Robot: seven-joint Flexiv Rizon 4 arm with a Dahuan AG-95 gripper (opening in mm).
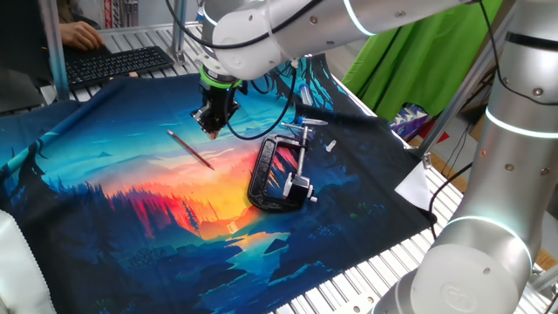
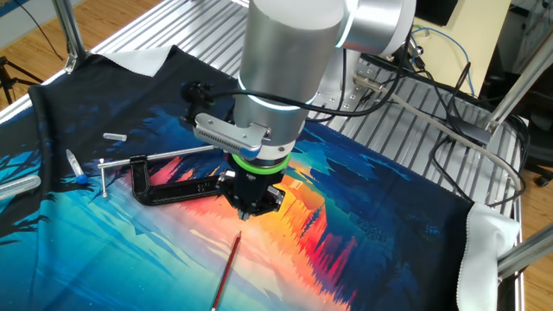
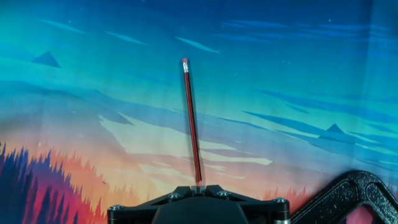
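A dark red pencil (image 3: 192, 124) with a pinkish eraser lies on the printed cloth. In the wrist view it runs up from just past the fingertips, its eraser end farthest away. My gripper has its fingertips drawn together, with nothing seen held between them. From the second exterior view, the gripper (image 2: 244, 214) hangs above the cloth, close to one end of the pencil (image 2: 227, 272). In the first exterior view, the gripper (image 1: 212, 133) appears to the right of the pencil (image 1: 190, 149), apart from it.
A black clamp (image 1: 260, 177) with a metal screw bar lies beside the pencil. Past it are a small white piece (image 1: 330, 146) and a blue-capped tube (image 2: 76, 167). A keyboard (image 1: 118, 64) with a person's hand stands at the far edge. Much of the cloth is bare.
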